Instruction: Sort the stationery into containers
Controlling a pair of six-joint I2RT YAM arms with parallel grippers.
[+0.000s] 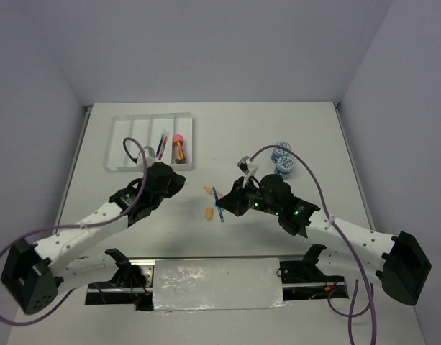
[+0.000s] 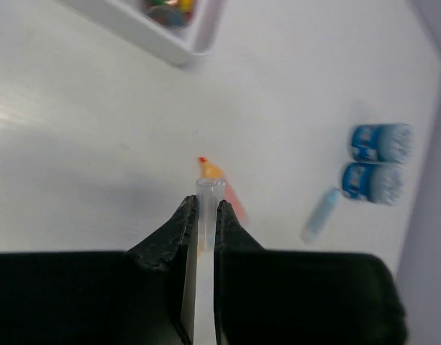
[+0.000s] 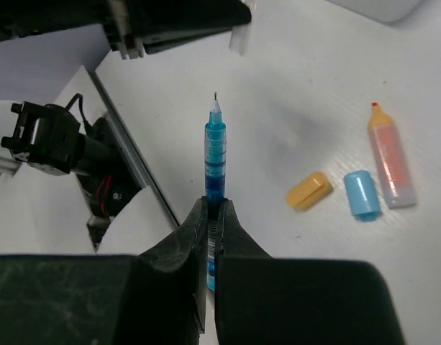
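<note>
In the right wrist view, a blue pen (image 3: 215,162) with its bare tip pointing up is clamped in my right gripper. A clear, cap-like tube (image 2: 210,195) sticks out of my left gripper, whose fingers are shut on it. On the table lie an orange marker (image 3: 393,158), a yellow block (image 3: 308,191) and a light-blue cap-like piece (image 3: 362,195). The white tray (image 1: 114,145) at the back left has compartments, with pens (image 1: 162,146) in one and a pink-and-yellow group of items (image 1: 179,149) in the rightmost.
Two blue-and-white jars (image 1: 283,158) stand at the back right. A pale-blue piece (image 2: 322,215) lies blurred near them in the left wrist view. Bare table surrounds the small items, and the two grippers are close together above it.
</note>
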